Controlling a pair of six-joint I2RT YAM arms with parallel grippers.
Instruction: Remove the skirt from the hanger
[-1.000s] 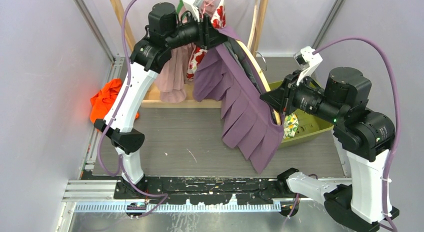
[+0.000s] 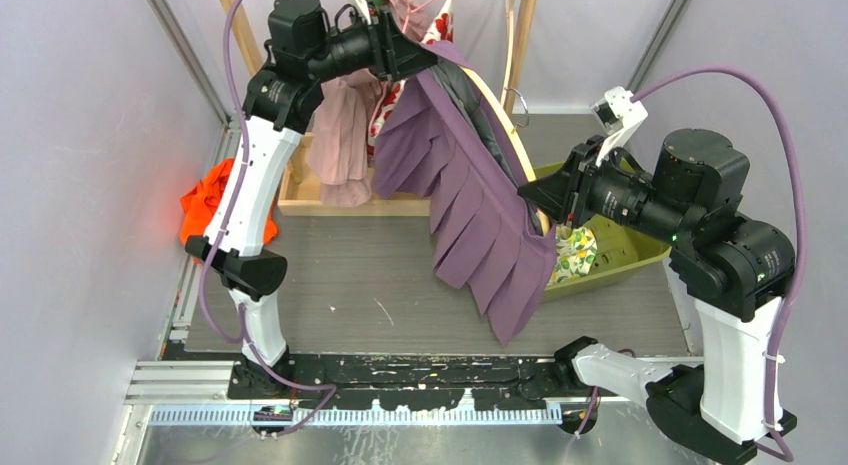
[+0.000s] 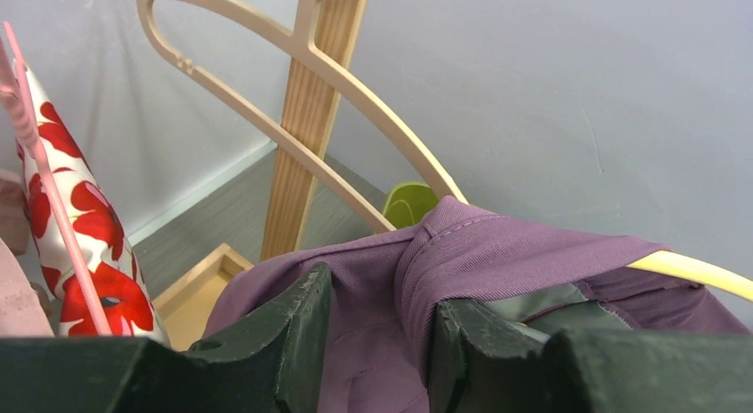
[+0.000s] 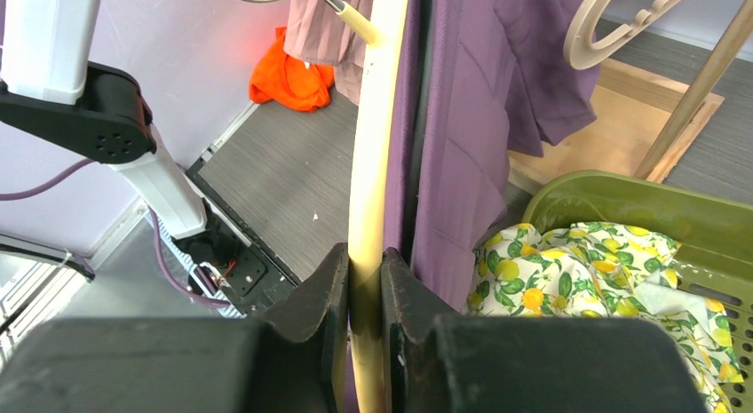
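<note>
The purple skirt (image 2: pixel 468 200) hangs slantwise between my two arms, its ruffles falling to the lower left. A pale yellow hanger (image 2: pixel 510 127) runs along its open waist. At the skirt's upper end, my left gripper (image 2: pixel 430 59) is shut on the waistband (image 3: pixel 524 253). In the left wrist view the hanger's bar passes into the folded band, which hides its end. Over at the lower end, my right gripper has its fingers against both sides of the hanger's bar. Next to this bar the skirt's edge hangs on the right; contact with the fingers cannot be made out.
Behind stands a wooden rack (image 2: pixel 525 35) with an empty hanger (image 3: pixel 351 80), pink garments (image 2: pixel 345 135) and a red-flowered cloth (image 3: pixel 89 226). A green basket (image 2: pixel 630 250) holds lemon-print cloth (image 4: pixel 577 271). Orange cloth (image 2: pixel 210 200) lies left. The front floor is clear.
My left gripper has moved up and to the left, carrying the skirt's upper end. The skirt's lower end has shifted left relative to my right gripper, which stays nearly in place.
</note>
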